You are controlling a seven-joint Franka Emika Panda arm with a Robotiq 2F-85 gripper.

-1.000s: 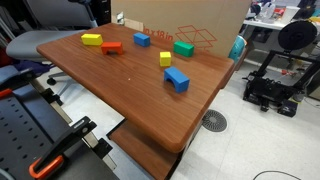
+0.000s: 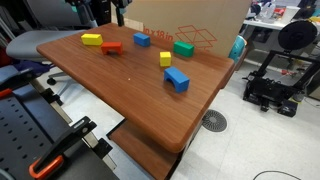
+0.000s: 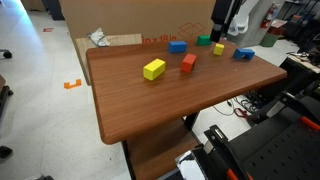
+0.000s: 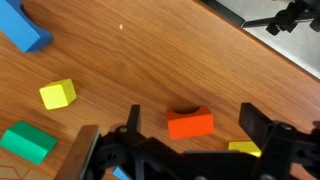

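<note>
My gripper is open, its black fingers spread wide to either side of a red block (image 4: 190, 123) in the wrist view. Nothing is held between them. Exterior view 1 shows the gripper at the top edge, above the far part of the wooden table, with the red block (image 2: 112, 47) lying below. A longer yellow block (image 2: 92, 39) rests beside the red one; in the wrist view the right finger partly covers this yellow block (image 4: 243, 147). In exterior view 2 the red block (image 3: 188, 63) sits right of the yellow block (image 3: 154, 69).
Also on the table (image 2: 140, 85) are a blue block (image 2: 142, 40), a green block (image 2: 183, 48), a yellow cube (image 2: 166, 59) and a blue arch-shaped block (image 2: 176, 79). A cardboard panel (image 2: 200, 22) stands along the back edge. The table's front part is bare.
My gripper's dark fingers have come down into the top of exterior view 1, over the far part of the table. The blocks have stayed where they were.
</note>
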